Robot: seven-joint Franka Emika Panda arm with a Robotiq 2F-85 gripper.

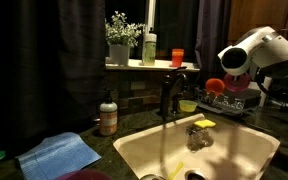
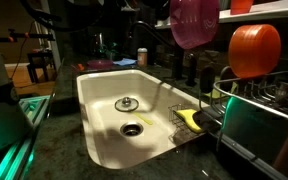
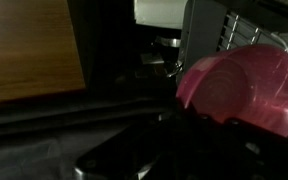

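Observation:
A translucent pink cup or bowl fills the right of the wrist view, its rim against my gripper. The dark fingers are shut on it, though their tips are hard to make out. In exterior view 2 the same pink piece hangs at the top, beside the dish rack and clear of its wires. From exterior view 1 it appears as a pink patch below the white arm, near the rack.
An orange bowl sits on the dish rack. The white sink holds a strainer and a yellow utensil. A yellow sponge lies at the sink's edge. The faucet rises behind the basin.

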